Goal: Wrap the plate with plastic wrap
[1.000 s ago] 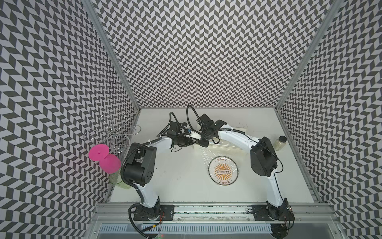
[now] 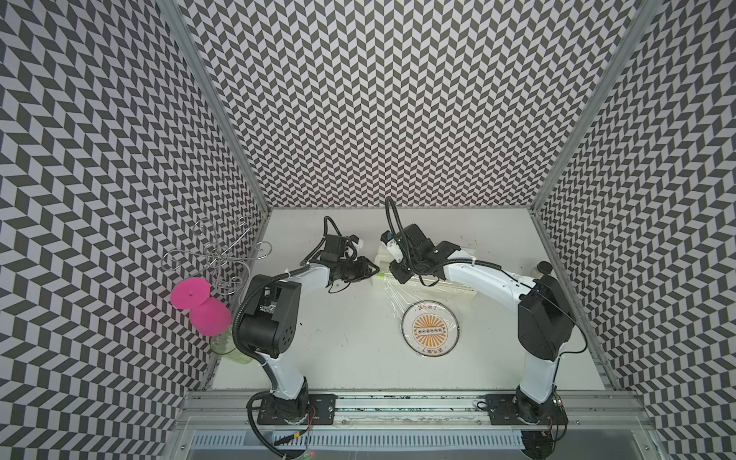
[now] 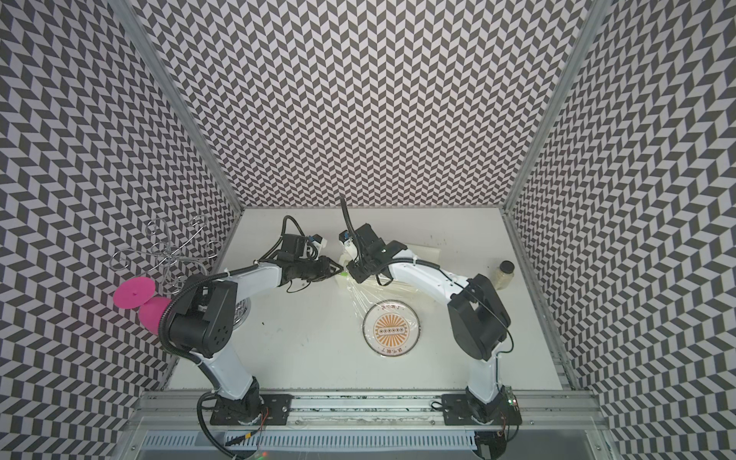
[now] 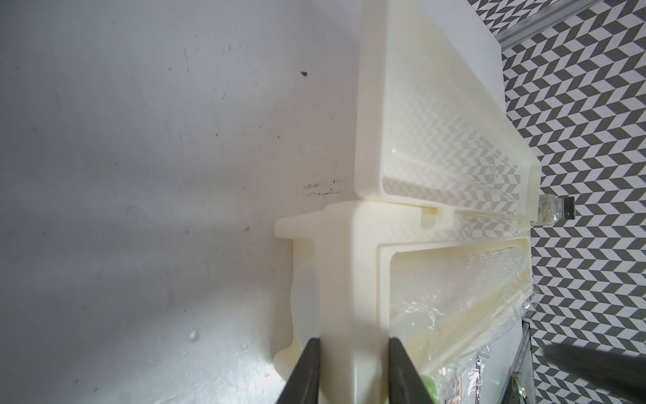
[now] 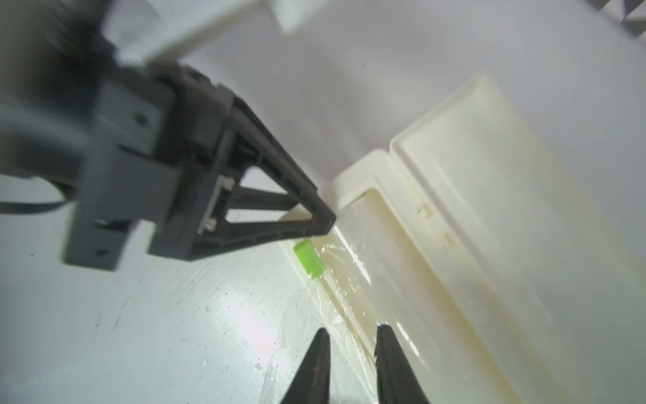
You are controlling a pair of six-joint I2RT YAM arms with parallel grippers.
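Observation:
The round plate (image 2: 429,329) with orange print lies mid-front of the table, clear film stretched over it toward the cream wrap dispenser (image 4: 353,269). In the left wrist view my left gripper is shut on the dispenser's end; its open lid (image 4: 444,128) lies alongside. A green slider (image 5: 308,259) sits on the dispenser's near edge. My right gripper hangs above the dispenser and film, its fingers part open, with nothing seen held between them.
A jar (image 3: 503,274) with dark lid stands at the right. Pink items (image 2: 207,306) and a wire rack (image 2: 218,253) are at the far left. The table (image 2: 337,345) is otherwise clear left of the plate.
My right gripper has moved to the right, away from the left gripper, and its arm has shifted with it. The left arm and plate look unchanged.

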